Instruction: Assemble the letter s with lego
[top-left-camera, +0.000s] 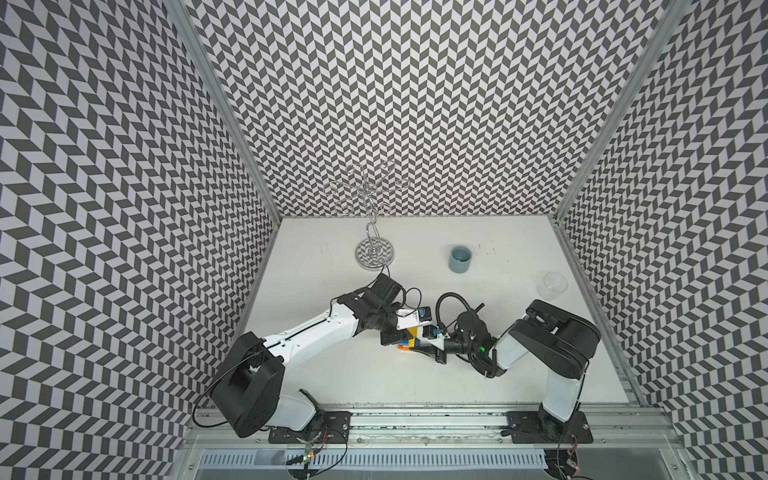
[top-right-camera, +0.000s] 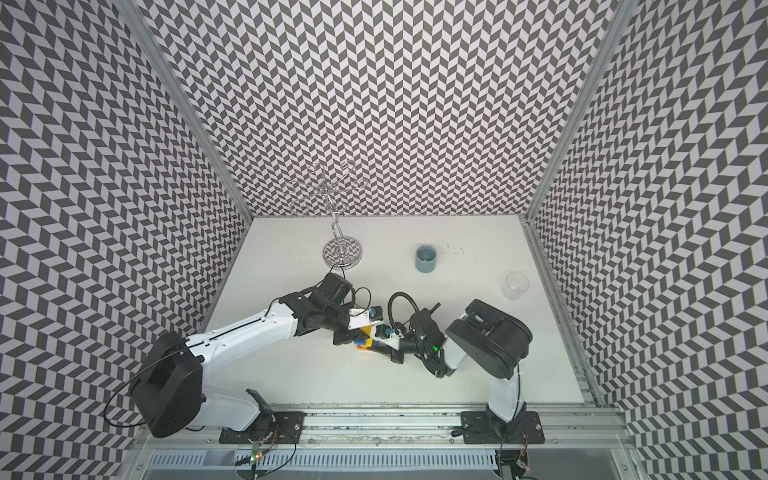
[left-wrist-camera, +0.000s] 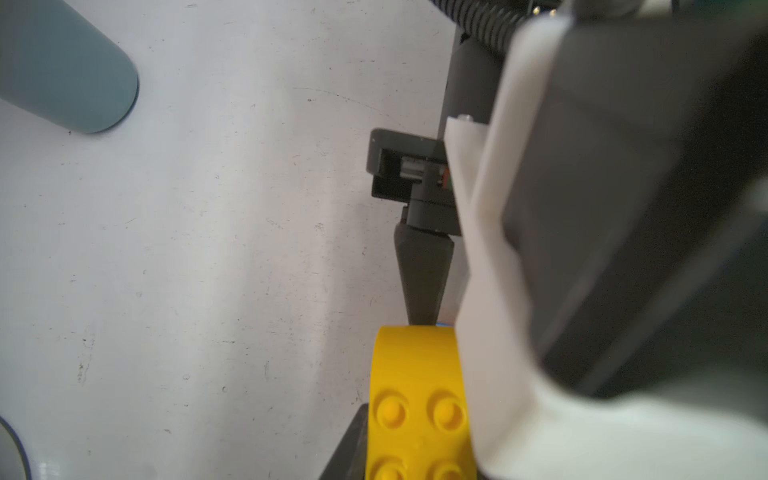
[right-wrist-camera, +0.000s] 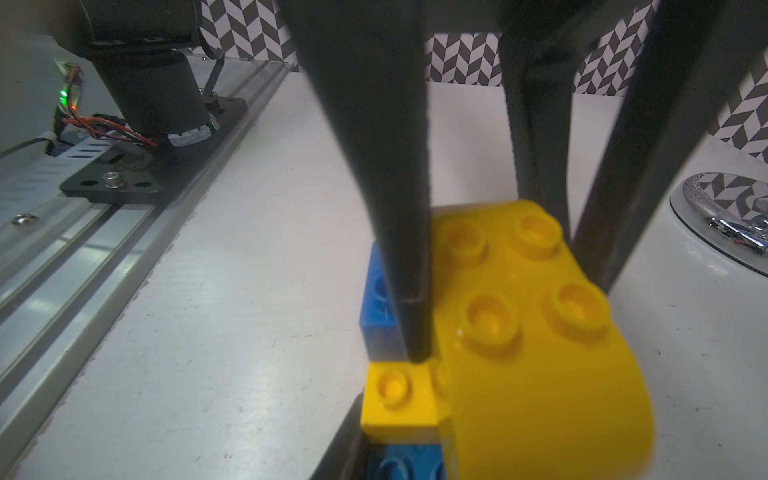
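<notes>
A yellow curved brick with studs (right-wrist-camera: 528, 312) looms large in the right wrist view, between the dark fingers of my left gripper (top-left-camera: 411, 329), which is shut on it. Its studded face also shows at the bottom of the left wrist view. Below and behind it is a stack with a blue brick (right-wrist-camera: 380, 312), a smaller yellow brick (right-wrist-camera: 400, 400) and a darker blue brick (right-wrist-camera: 404, 464). My right gripper (top-left-camera: 417, 347) is shut on this stack, mostly hidden by the yellow brick. Whether the curved brick touches the stack cannot be made out.
A blue-grey cup (top-left-camera: 460, 259) stands at the back middle, a chrome stand (top-left-camera: 374, 253) at the back left. A clear cup (top-left-camera: 552, 285) is at the right. The two arms meet closely at mid-table; the front table area is bare.
</notes>
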